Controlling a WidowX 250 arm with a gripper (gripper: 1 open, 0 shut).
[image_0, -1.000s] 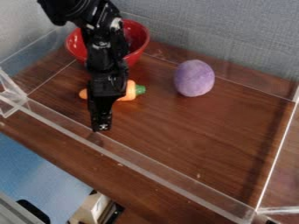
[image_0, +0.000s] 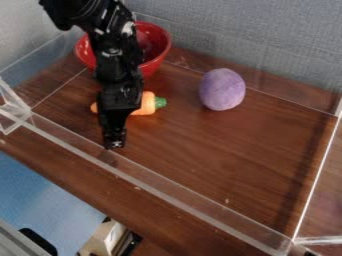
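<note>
My black gripper (image_0: 115, 138) hangs from the arm at the left of the camera view, its tip low near the front clear wall of the wooden tray. Whether it is open or shut is hard to make out. Behind it an orange carrot (image_0: 142, 104) with a green top lies on the wood, partly hidden by the arm. A red bowl (image_0: 152, 44) stands at the back left, also partly covered by the arm. A purple round object (image_0: 222, 90) rests at the back, right of the carrot.
Clear low walls (image_0: 207, 210) border the wooden surface (image_0: 234, 155), whose middle and right are free. A grey padded wall rises behind. Below the front edge are a blue floor and a pale block (image_0: 102, 238).
</note>
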